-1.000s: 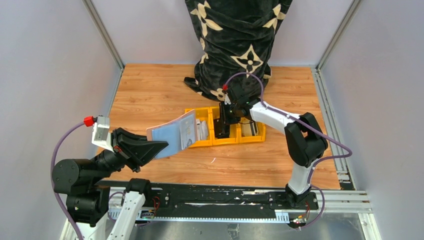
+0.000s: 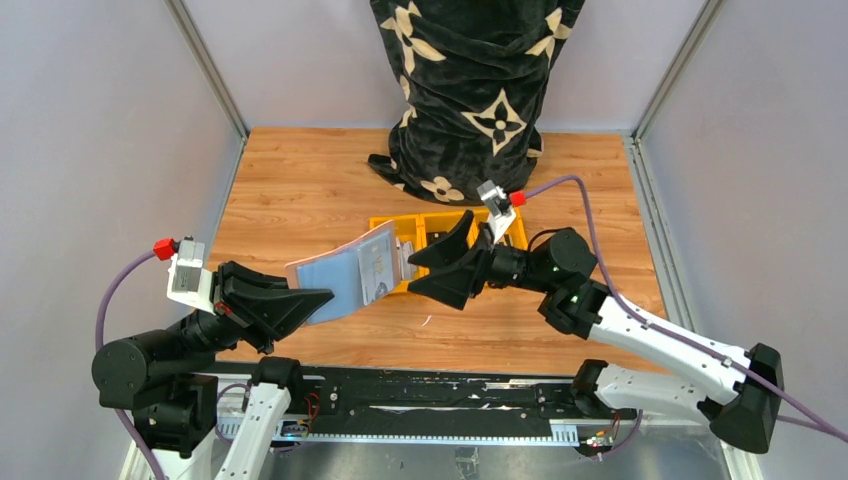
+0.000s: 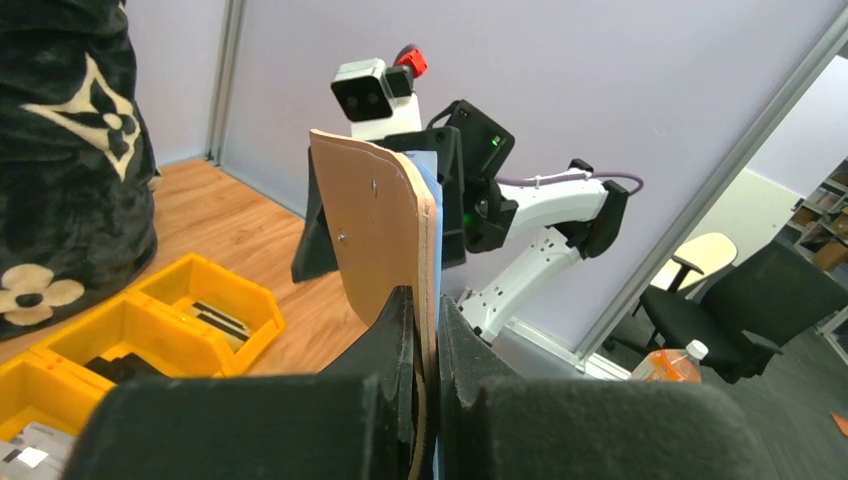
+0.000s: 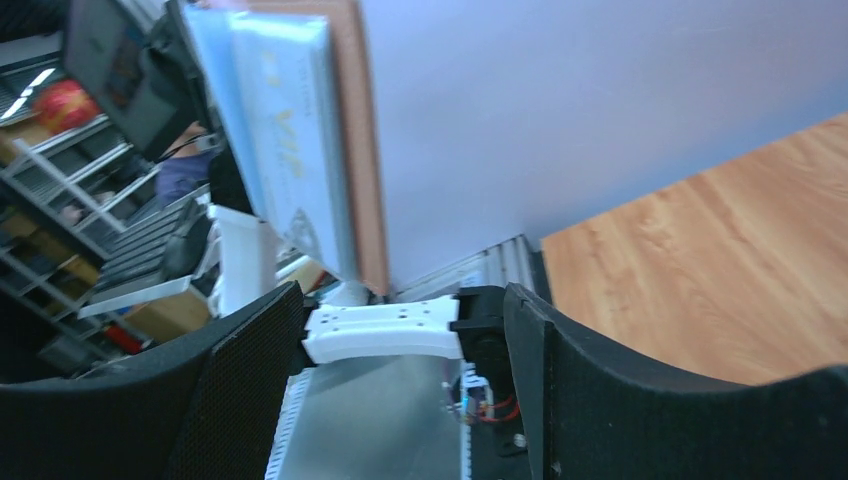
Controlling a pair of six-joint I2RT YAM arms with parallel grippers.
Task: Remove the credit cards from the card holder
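A tan card holder (image 2: 335, 273) with a pale blue inside hangs above the table, spread open. My left gripper (image 2: 300, 318) is shut on its lower edge, and in the left wrist view the holder (image 3: 375, 215) stands upright between the fingers. Whitish cards (image 4: 290, 130) with printing sit in the holder's pocket in the right wrist view, blurred. My right gripper (image 2: 436, 272) is open and faces the holder's right side from a short distance, with nothing between its fingers.
Behind the grippers lies a yellow divided tray (image 2: 385, 223) with dark and grey items in its compartments. A dark patterned cloth bundle (image 2: 470, 100) stands at the back. The table's left and right sides are clear.
My right arm has come away from over the yellow tray, swinging forward and turning left toward the card holder; its gripper now shows open. The left gripper and holder have shifted slightly left.
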